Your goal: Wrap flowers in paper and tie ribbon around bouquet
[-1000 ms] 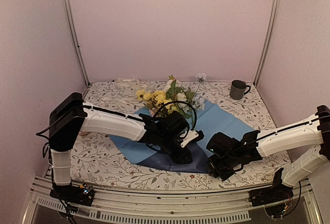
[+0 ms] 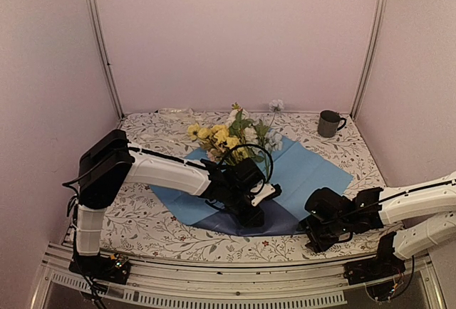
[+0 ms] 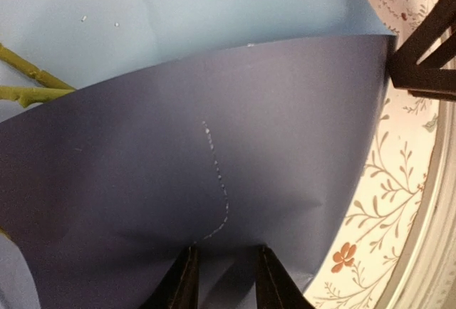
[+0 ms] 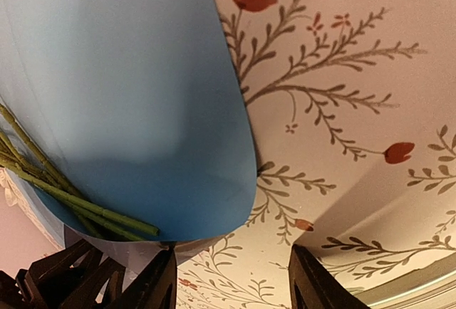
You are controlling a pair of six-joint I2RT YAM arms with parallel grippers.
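Observation:
Yellow flowers (image 2: 222, 137) and white flowers (image 2: 272, 140) lie on blue wrapping paper (image 2: 303, 166), their heads toward the back wall. Green stems (image 4: 85, 206) run over the paper in the right wrist view. The paper's front part is folded over, its dark underside (image 3: 285, 124) facing up and covering the stem ends (image 3: 35, 94) in the left wrist view. My left gripper is at this fold, fingers apart, the paper creased around their tips; whether they touch it is unclear. My right gripper stands open by the fold's right corner, its left finger beside the paper edge.
A dark grey mug (image 2: 328, 124) stands at the back right. Some clear, crinkled material (image 2: 175, 114) lies at the back left. Below the paper a metal rail (image 2: 235, 273) borders the table. Patterned tablecloth (image 2: 363, 159) is bare on the right.
My right gripper has moved to the right, off the front of the folded paper toward its corner. The left arm has shifted slightly. The flowers have not visibly moved.

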